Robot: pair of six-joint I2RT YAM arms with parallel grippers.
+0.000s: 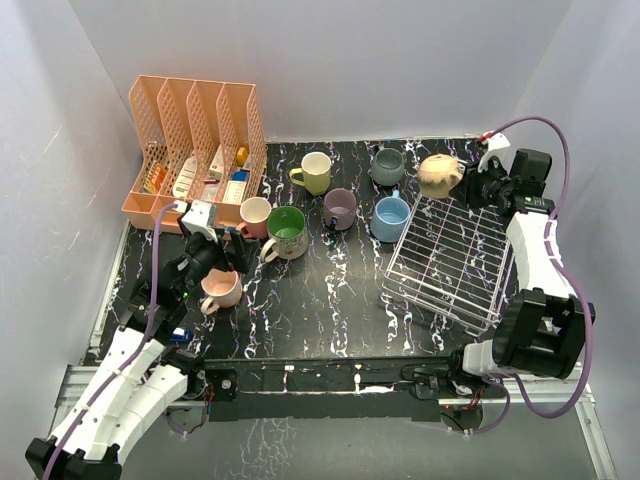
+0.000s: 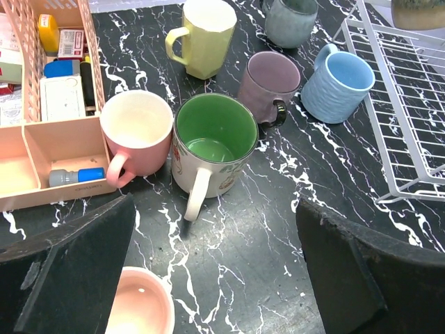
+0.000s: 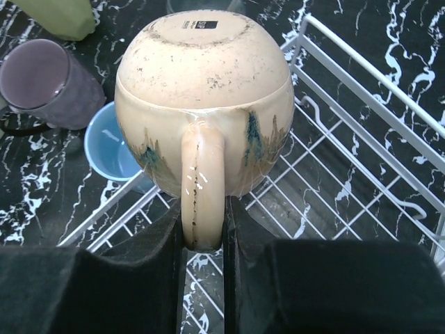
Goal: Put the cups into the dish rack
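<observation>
A cream cup (image 3: 205, 90) with a brown-green glazed band is upside down above the left back of the white wire dish rack (image 1: 450, 255). My right gripper is shut on its handle. On the left, my left gripper stands open and empty, close to the green-lined mug (image 2: 208, 149). Left of that mug is a pink cup (image 2: 139, 129), and a peach cup (image 1: 221, 287) sits nearer the front. A yellow cup (image 1: 315, 173), a purple cup (image 1: 340, 208), a grey-teal cup (image 1: 387, 166) and a blue cup (image 1: 390, 217) stand between organizer and rack.
An orange compartment organizer (image 1: 192, 100) holding small items stands at the back left. The blue cup is close against the rack's left edge. Bare dark marbled table (image 1: 330, 310) lies at the front middle.
</observation>
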